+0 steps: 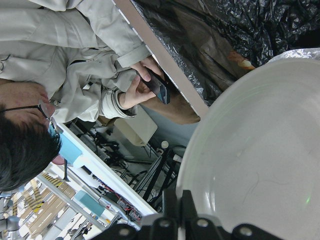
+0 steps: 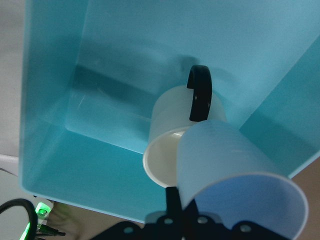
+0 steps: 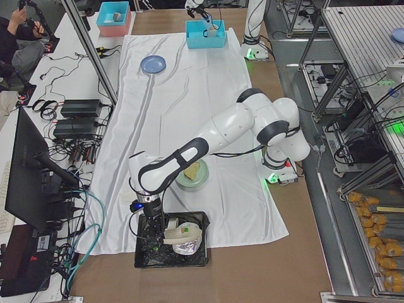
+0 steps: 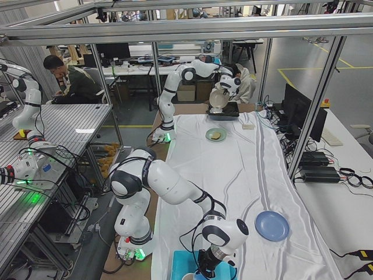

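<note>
In the left wrist view my left gripper is shut on the rim of a white bowl (image 1: 255, 150), tilted over a black-lined bin (image 3: 144, 255) holding something foil-covered. My right gripper is shut on the rim of a light-blue cup (image 2: 230, 150), which is over a blue bin (image 2: 110, 45) beside a white mug (image 2: 160, 120) with a black handle.
A green plate (image 4: 215, 134) with a yellow item lies on the white cloth near the black bin, a pale block (image 4: 247, 126) beside it. A blue plate (image 4: 271, 226) lies near the blue bin. The cloth's middle is clear.
</note>
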